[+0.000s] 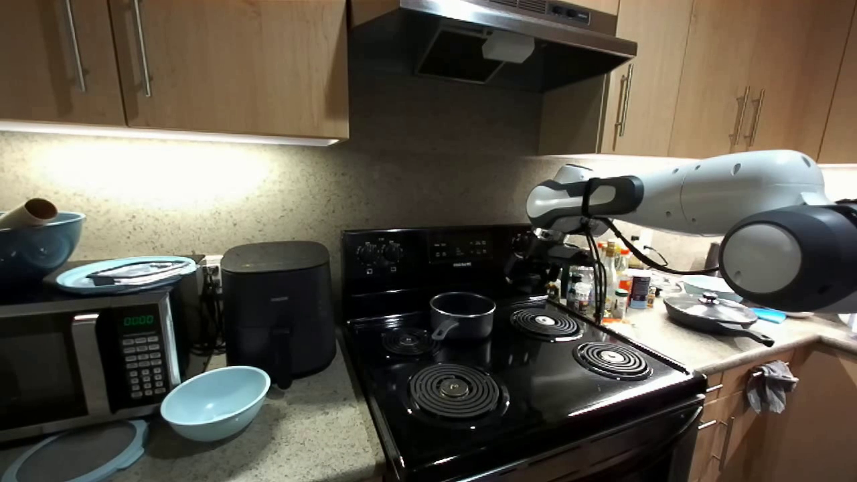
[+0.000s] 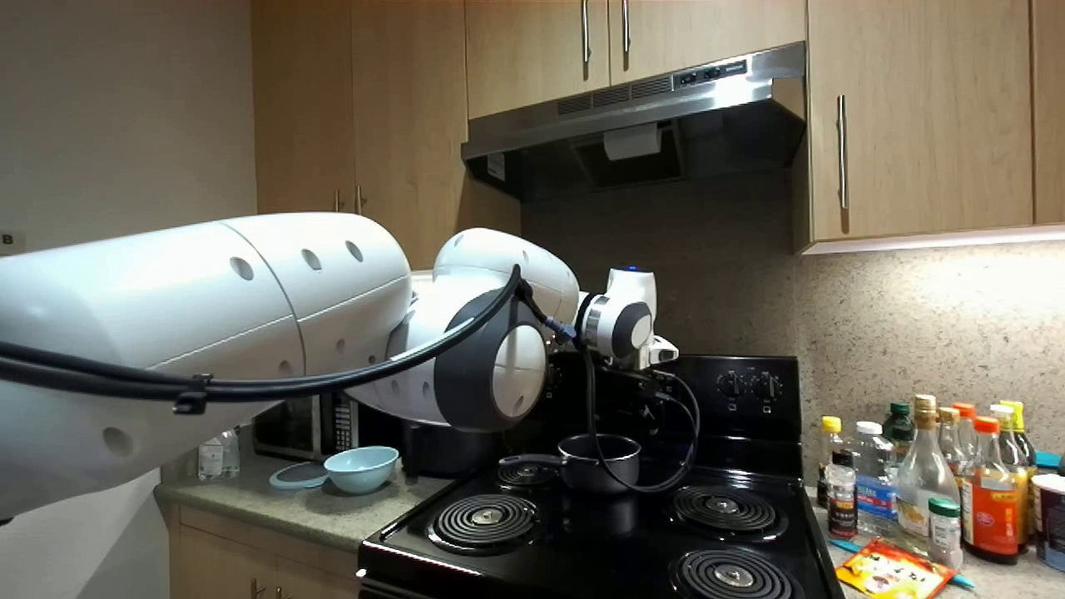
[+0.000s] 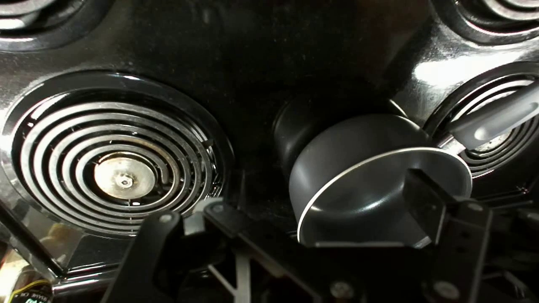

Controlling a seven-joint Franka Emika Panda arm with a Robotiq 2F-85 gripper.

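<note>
A dark grey saucepan stands upright on the stove between the rear burners, its handle toward the left front. In the wrist view the saucepan appears below and beyond the fingers, its inside empty where it shows. My gripper is open, its fingers wide apart with nothing visibly held. From the side, the gripper hangs above the rear right of the stove, higher than the saucepan and to its right. In the other exterior view the arm and dark background mostly hide the fingers.
Coil burners are bare on the black stove. Bottles crowd the counter on the right; a lidded pan sits further along. Left are an air fryer, a light blue bowl and a microwave. The range hood hangs overhead.
</note>
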